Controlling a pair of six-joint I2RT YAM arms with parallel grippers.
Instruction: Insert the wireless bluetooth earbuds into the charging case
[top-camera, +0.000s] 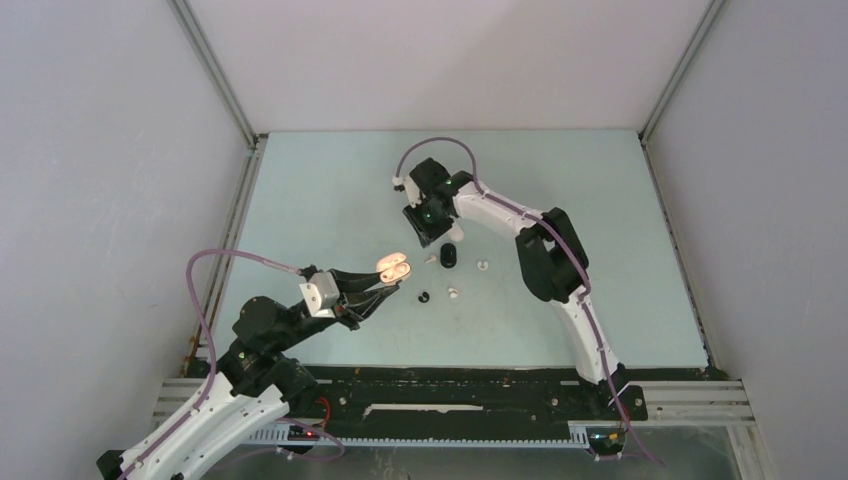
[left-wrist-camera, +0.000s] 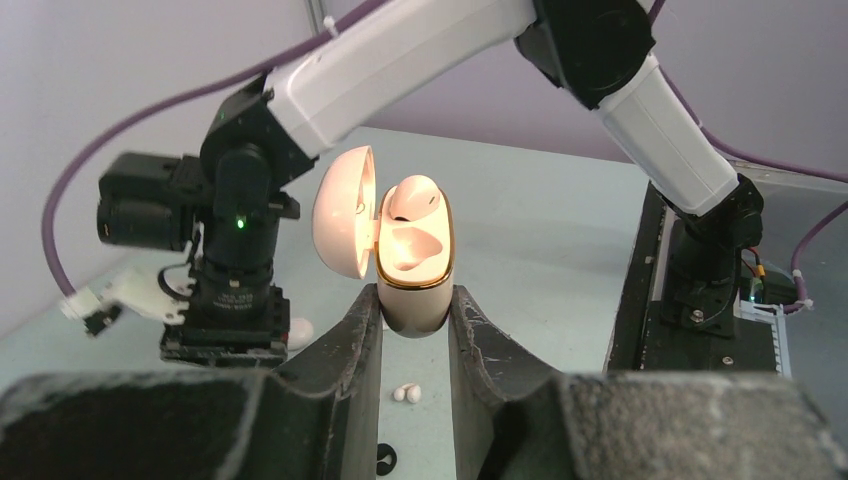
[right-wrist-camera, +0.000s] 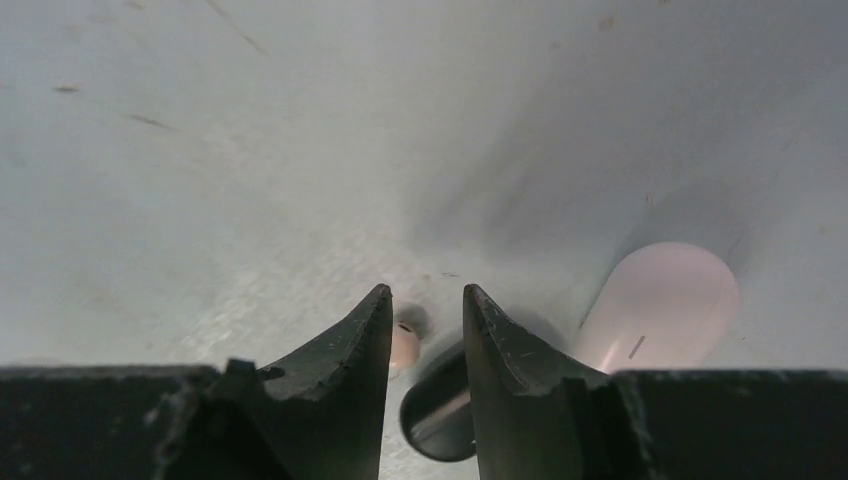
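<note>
My left gripper is shut on the open pink charging case (left-wrist-camera: 418, 250), lid upright, with one earbud-shaped piece in it and an empty slot visible. Small white earbuds (left-wrist-camera: 407, 393) lie on the table below it; a small black piece (top-camera: 424, 297) lies nearby. In the right wrist view, my right gripper hangs open over the table, near a black oblong case (right-wrist-camera: 435, 410), a pink oblong object (right-wrist-camera: 655, 305) and a small pale piece (right-wrist-camera: 404, 345), partly hidden by a finger.
Another small white piece (top-camera: 483, 265) lies right of the black case. The table (top-camera: 640, 290) is bare at its right side and far left. Walls enclose it on three sides.
</note>
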